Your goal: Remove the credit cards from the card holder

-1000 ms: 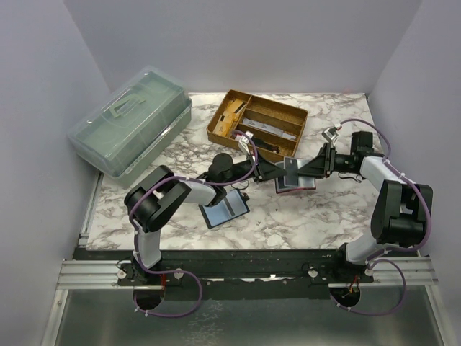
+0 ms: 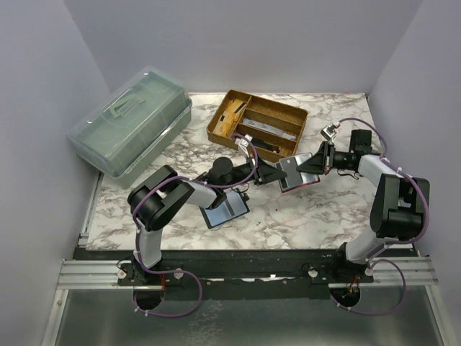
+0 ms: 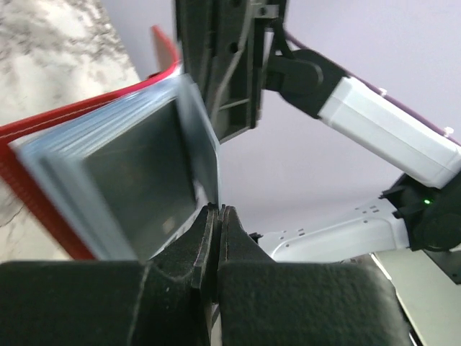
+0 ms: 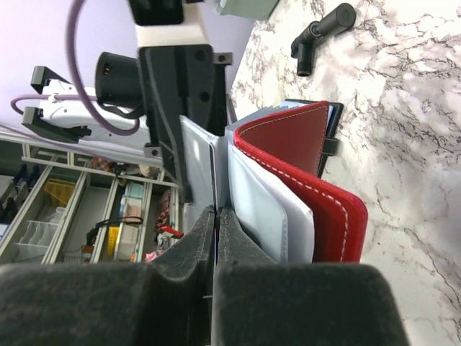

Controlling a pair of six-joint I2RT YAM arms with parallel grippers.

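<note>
The red card holder (image 2: pixel 299 180) with stitched edge is held up between both grippers over the middle right of the table. In the left wrist view its red cover (image 3: pixel 43 202) stands beside a stack of pale and dark sleeves (image 3: pixel 140 180). My left gripper is shut at the edge of a thin pale sleeve. My right gripper is shut on the edge of a thin pale sleeve of the holder (image 4: pixel 331 216), seen from the other side. Whether any cards are in the sleeves cannot be told.
A wooden compartment box (image 2: pixel 281 115) stands at the back. A green lidded container (image 2: pixel 137 108) is at the left. A blue-grey flat item (image 2: pixel 220 215) lies below my left arm. The front middle of the table is mostly clear.
The holder has shifted and tilted slightly to the right, with more of its red edge showing at the bottom. My right gripper has moved slightly; the left arm is nearly still.
</note>
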